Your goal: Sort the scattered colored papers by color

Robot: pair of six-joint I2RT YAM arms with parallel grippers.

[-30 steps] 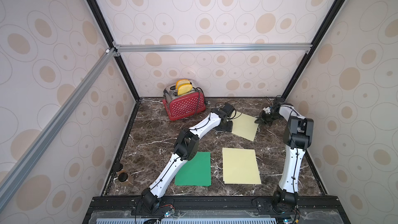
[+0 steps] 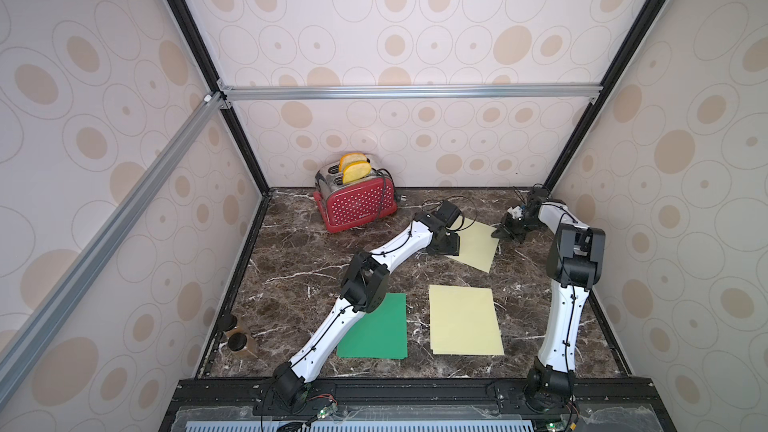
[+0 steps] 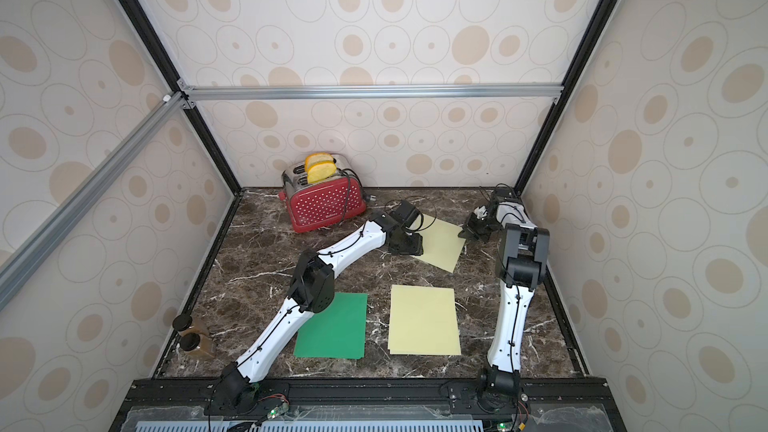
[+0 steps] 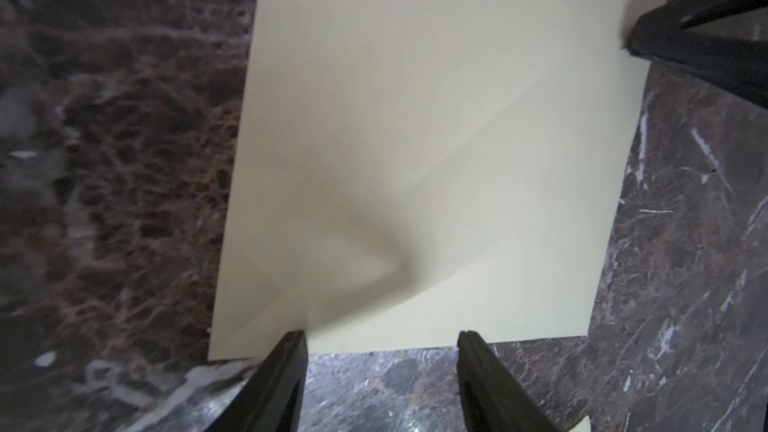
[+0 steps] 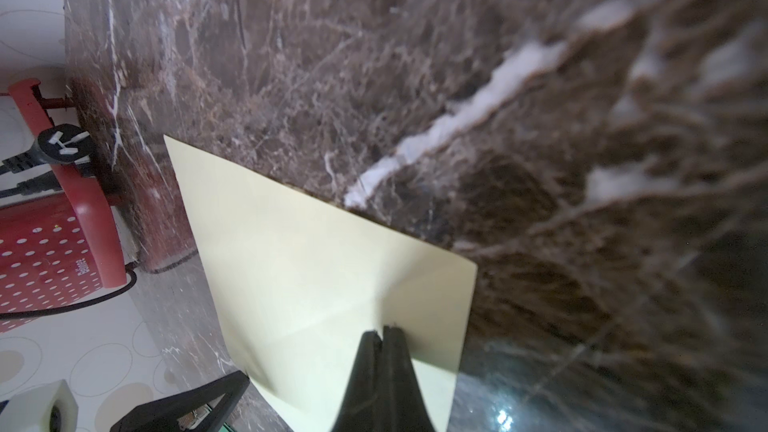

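Observation:
A loose pale yellow paper [image 2: 477, 245] lies askew at the back right, creased in the left wrist view. My left gripper stands open over one edge of it, nothing between its fingers. Shut, my right gripper has its fingertips together above or against the paper near its right edge; no fold of paper shows between them. In front, a yellow sheet stack [image 2: 465, 320] lies flat, slightly offset at its lower edge. To its left lies green paper [image 2: 376, 332], partly covered by my left arm.
A red toaster [image 2: 360, 202] with yellow slices stands at the back left. Two dark-lidded jars [image 2: 242, 344] sit at the front left. Bare marble shows at the left and between the loose paper and the stack.
My left gripper has moved a little to the right, further over the loose yellow paper. The right arm and the papers look unmoved.

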